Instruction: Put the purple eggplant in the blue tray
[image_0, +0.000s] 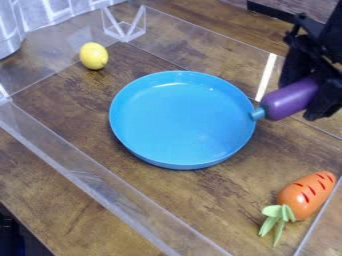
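The purple eggplant (287, 99) is at the right, its teal stem end pointing left over the right rim of the round blue tray (177, 118). My black gripper (315, 92) is shut on the eggplant's right end and hides that part of it. The tray is empty and lies flat on the wooden surface. How high the eggplant hangs above the rim is hard to tell from this one view.
An orange carrot (307, 195) with a green top lies at the lower right. Far left sits a yellow lemon (94, 56). A clear plastic wall (100, 185) runs along the near left side, and bare wood surrounds the tray.
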